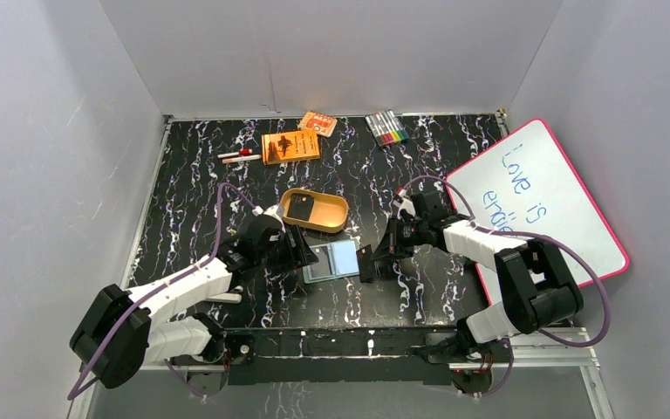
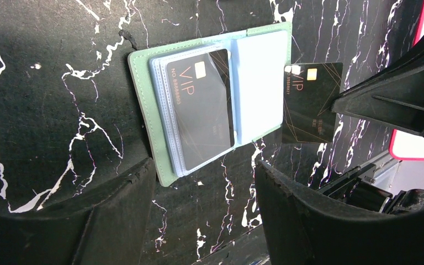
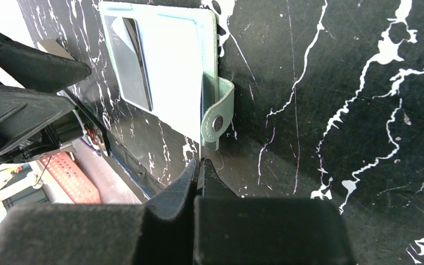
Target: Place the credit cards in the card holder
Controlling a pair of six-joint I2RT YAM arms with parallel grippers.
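The open card holder (image 1: pixel 343 258) has a green cover and clear sleeves, and lies flat between my two grippers. Inside its left sleeve is a black VIP card (image 2: pixel 201 107); the right sleeve (image 2: pixel 260 83) shows pale and without a card. My right gripper is shut on a second black VIP card, seen nearly edge-on in the right wrist view. That card's left edge is at the holder's right edge; whether it has entered the sleeve I cannot tell. My left gripper stands open by the holder's left part, with nothing between its fingers.
A tan basket (image 1: pixel 330 212) behind the holder contains another black card (image 1: pixel 300 206). Farther back lie an orange book (image 1: pixel 290 147), pens (image 1: pixel 240 154) and coloured markers (image 1: pixel 387 128). A whiteboard (image 1: pixel 550 188) leans at the right.
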